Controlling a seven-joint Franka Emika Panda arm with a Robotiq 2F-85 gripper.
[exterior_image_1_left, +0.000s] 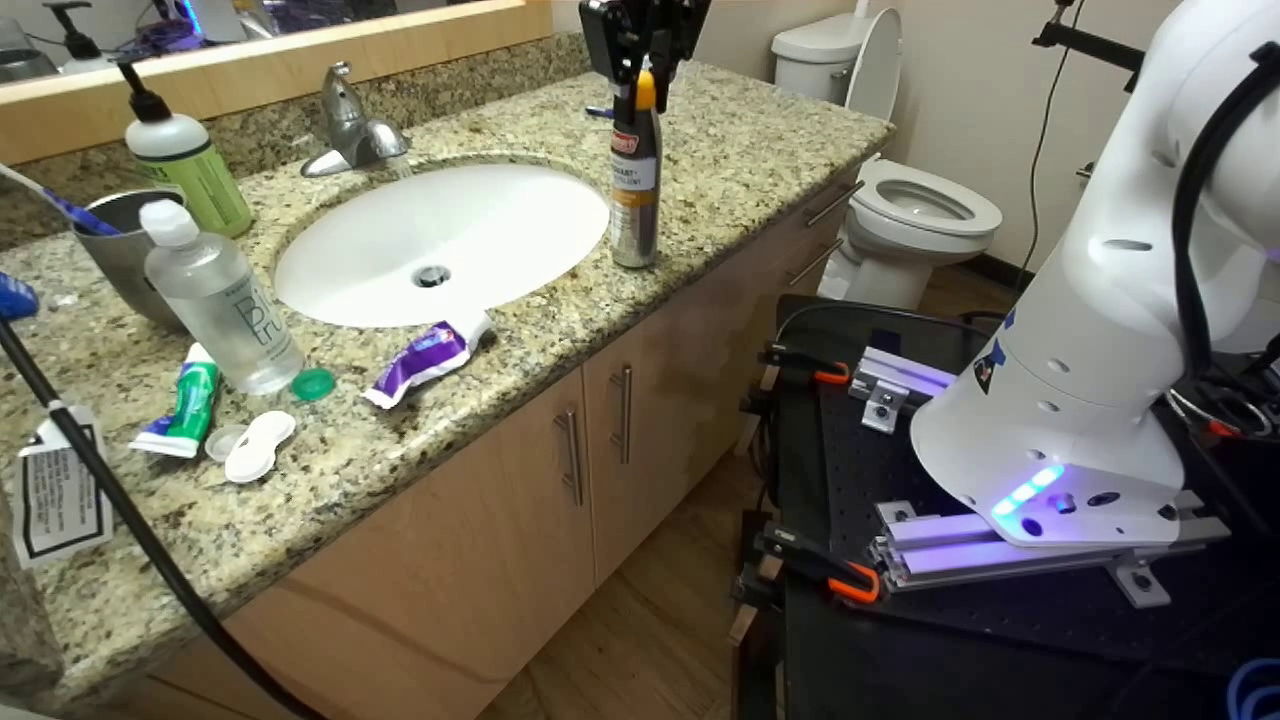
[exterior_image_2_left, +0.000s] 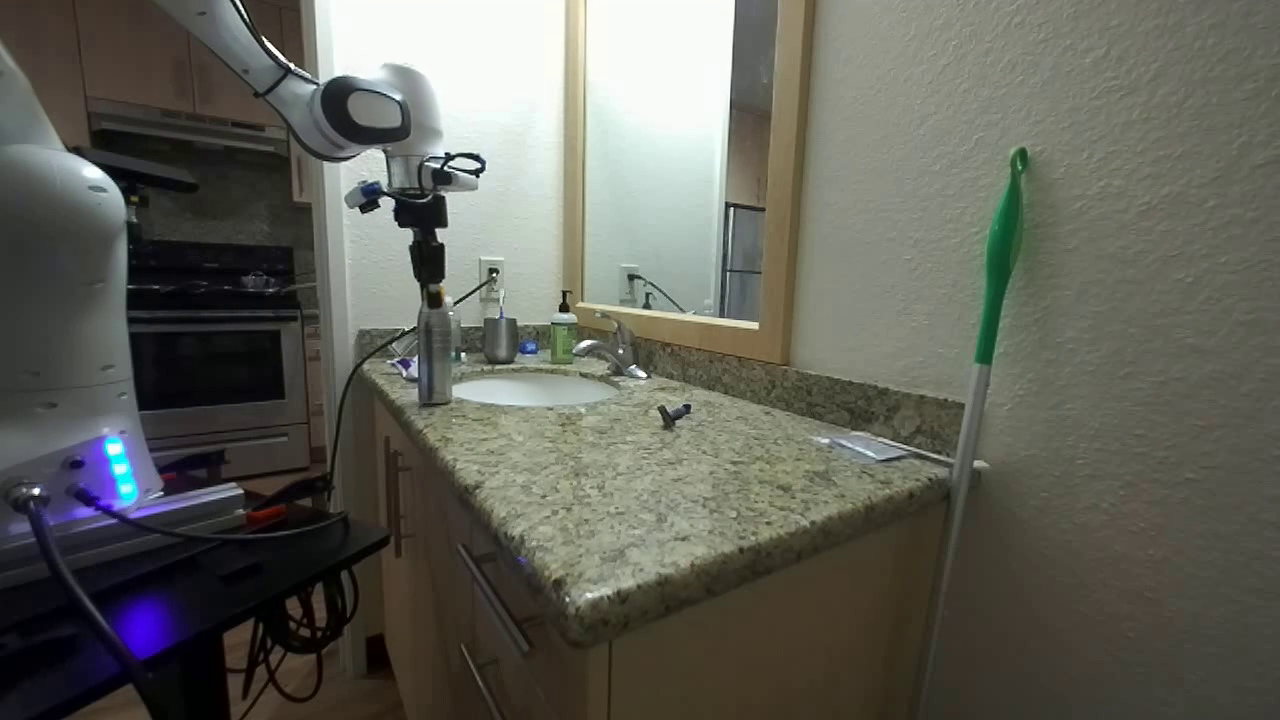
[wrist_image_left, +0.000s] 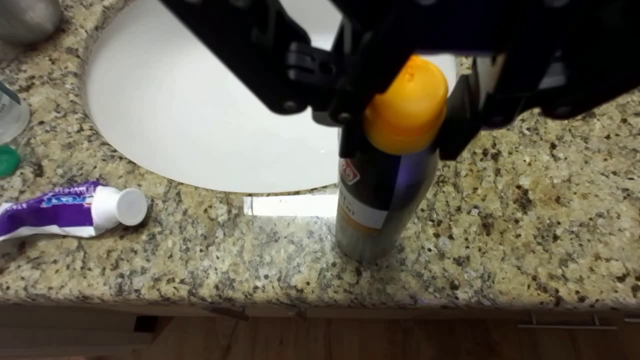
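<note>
A dark and silver spray can with an orange cap stands upright on the granite counter, right of the sink and close to the front edge. From above, my gripper is shut on its top, with a black finger on either side around the cap. In the second exterior view the can stands straight below the gripper. Its base appears to rest on the counter.
Left of the can is the white sink with its faucet. A purple toothpaste tube, clear bottle, green tube, soap bottle and grey cup crowd the left. The counter's right part is mostly clear.
</note>
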